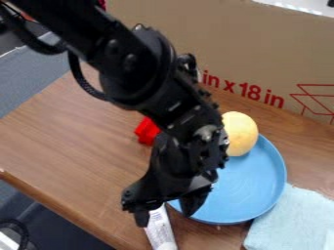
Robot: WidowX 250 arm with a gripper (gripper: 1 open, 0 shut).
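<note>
My black gripper (166, 203) reaches down at the centre, open, its fingertips over the near-left part of a blue plate (251, 187) and the top of a white labelled packet (160, 234). A yellow round object (239, 127) sits on the back of the plate, partly hidden behind my arm. A red object (146, 131) stands behind the arm on the left.
A pale blue cloth (295, 225) lies at the front right. A large cardboard box (255, 54) stands along the back. The wooden table (65, 137) is clear on the left, with its edge at the lower left.
</note>
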